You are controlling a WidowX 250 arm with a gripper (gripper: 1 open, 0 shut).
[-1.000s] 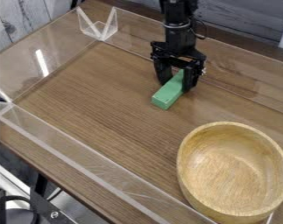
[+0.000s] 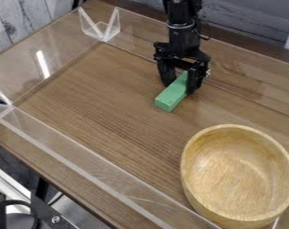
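Note:
The black robot gripper [image 2: 180, 63] reaches down from the top centre of the camera view, its lower end over a green block [image 2: 172, 97] that lies on the wooden table. The upper part of the block is hidden by the gripper. Whether the fingers are open or closed on the block cannot be made out.
A large pale wooden bowl [image 2: 233, 174] fills the lower right. A clear plastic container [image 2: 98, 25] sits at the upper left. Dark cables lie at the lower left edge. The middle and left of the table [image 2: 75, 89] are otherwise clear.
The gripper sits still over the green block; little differs.

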